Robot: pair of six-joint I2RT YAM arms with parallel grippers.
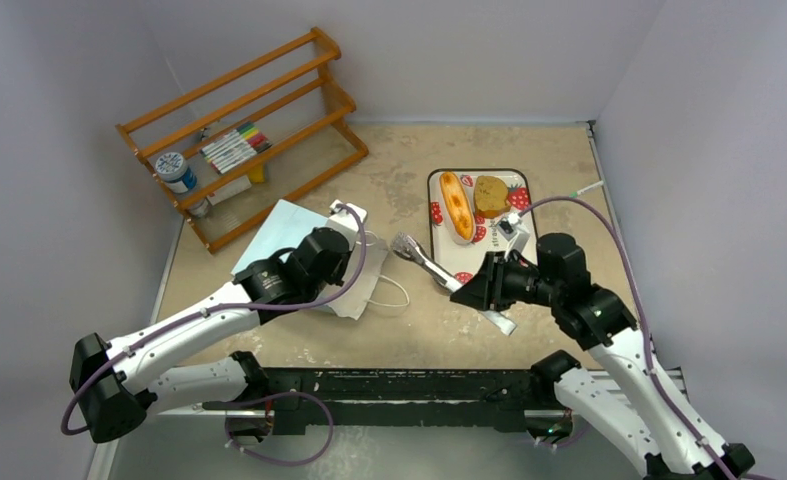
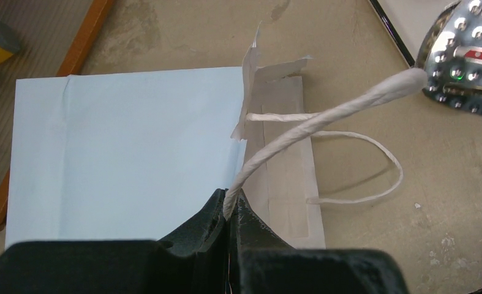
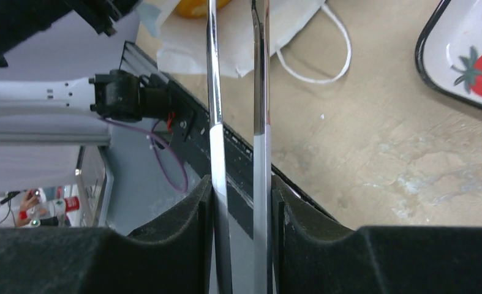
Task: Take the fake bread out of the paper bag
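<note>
The pale blue paper bag [image 2: 134, 153] lies on its side, its open end facing right. One white rope handle [image 2: 324, 125] rises from between the tips of my left gripper, which is shut on it. Silver metal tongs [image 1: 431, 263] are held by my right gripper, shut on both their arms. The tongs' head hovers just right of the bag mouth. A bit of orange-yellow bread [image 3: 200, 6] shows inside the bag in the right wrist view. A long bread [image 1: 456, 205] and a brown toast piece [image 1: 490, 196] lie on the strawberry tray.
The strawberry-printed tray [image 1: 484, 262] sits right of the bag. A wooden rack [image 1: 341, 112] with a jar [image 1: 175, 171] and markers [image 1: 235, 148] stands at the back left. Bare table lies between bag and tray.
</note>
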